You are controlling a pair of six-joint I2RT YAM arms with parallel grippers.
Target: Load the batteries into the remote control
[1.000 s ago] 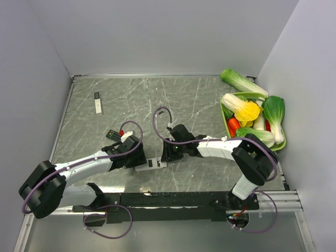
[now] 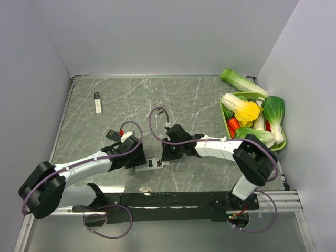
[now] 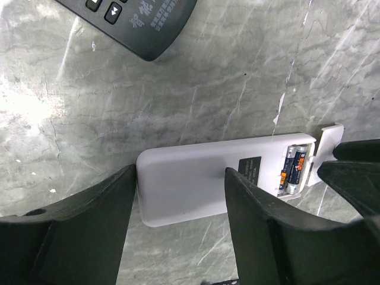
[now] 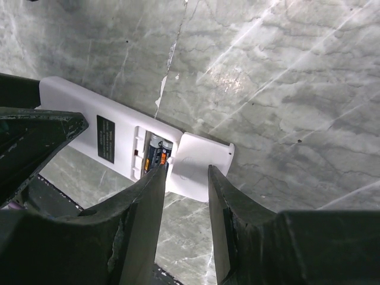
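Note:
The white remote control [image 3: 184,155] lies back side up on the table, its battery compartment uncovered at the right end. Two batteries [image 4: 157,153] sit side by side in that compartment. A white battery cover [image 4: 199,160] lies against the compartment end, slightly askew to the body. My left gripper is part open at the remote's other end, one finger beside the end and one overlapping the body in view. Over the cover, my right gripper stands with its fingers apart; whether the fingertips touch the cover I cannot tell.
A black remote [image 2: 113,135] lies just behind the left gripper. Farther back left is another white remote [image 2: 98,103]. A green basket [image 2: 281,142] of vegetables fills the right side. The table's back middle is clear.
My right gripper has shifted slightly left. The cover reaches a little farther right than before. My left arm looks still.

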